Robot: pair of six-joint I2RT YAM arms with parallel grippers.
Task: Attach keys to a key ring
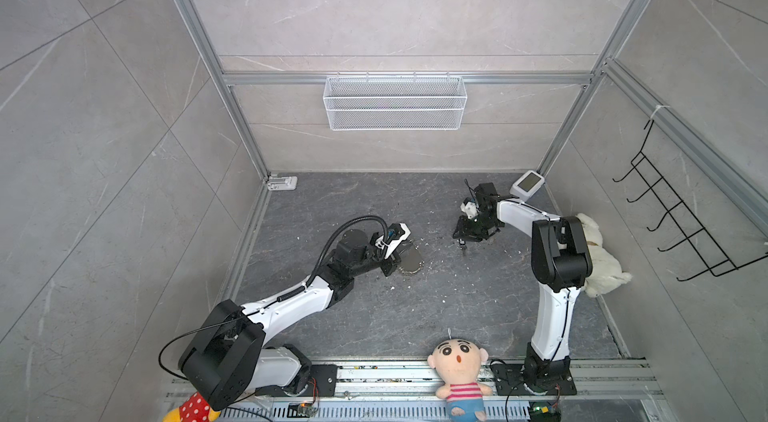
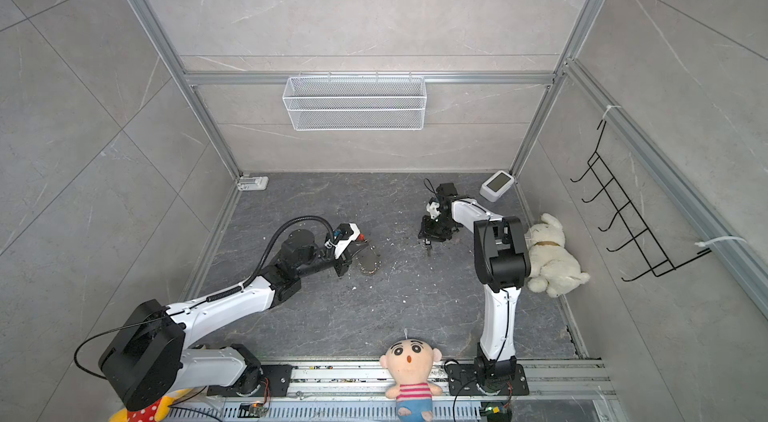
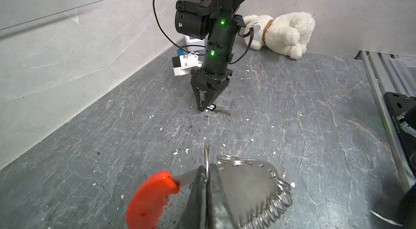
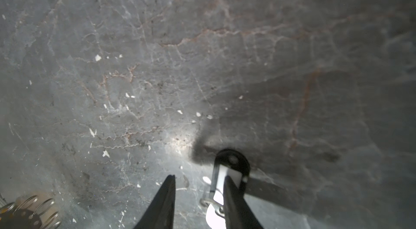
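A metal key [image 4: 223,190] with a black label tag and a small wire ring lies on the grey floor, below my right gripper [image 1: 462,233], whose part-open fingertips reach down around it in the right wrist view. Whether they touch it is unclear. My left gripper is shut at the centre of the work area, at a steel tool with a red handle [image 3: 149,198] and a plate strung round with many wire rings [image 3: 279,200]; a thin wire stands up at its fingertips.
A white plush toy [image 2: 556,262] lies along the right wall, a white device [image 1: 528,184] at the back right. A doll [image 1: 457,378] sits at the front edge. A wire basket [image 1: 393,102] hangs on the back wall. Floor between the arms is scattered with small white bits.
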